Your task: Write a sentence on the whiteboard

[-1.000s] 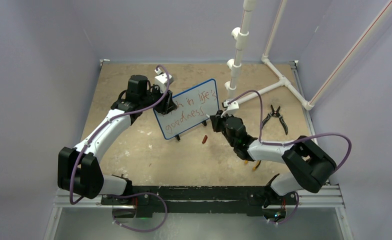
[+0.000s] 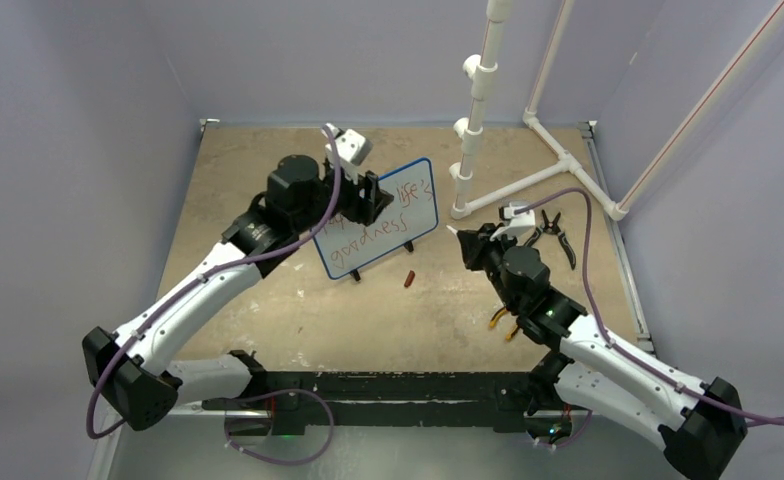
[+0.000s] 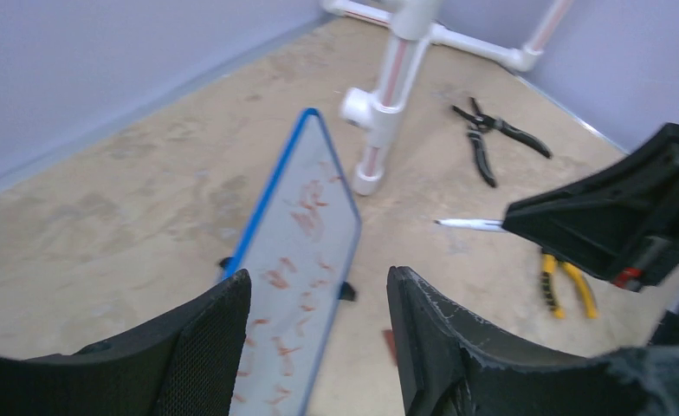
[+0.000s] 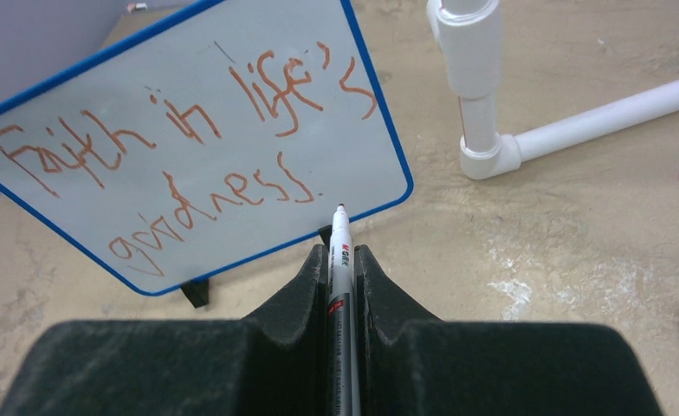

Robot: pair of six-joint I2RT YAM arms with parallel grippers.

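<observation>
The whiteboard (image 2: 378, 240) (image 3: 293, 277) (image 4: 232, 156) stands on dark feet with red handwriting reading "Faith in life's goodness". Above and beside its upper left, my left gripper (image 2: 368, 205) is open, fingers apart with nothing between them. My right gripper (image 2: 468, 240) is shut on a white marker (image 4: 341, 243), its red tip pointing at the board; in the top view it is apart from the board, to its right.
White pipes (image 2: 478, 90) rise behind and right of the board. Dark pliers (image 2: 568, 245) and yellow-handled pliers (image 3: 587, 290) lie on the right. A small red object (image 2: 409, 279) lies before the board. The left table area is clear.
My right arm has drawn back rightward from the board with the marker. My left gripper has moved up and to the right over the board's upper left.
</observation>
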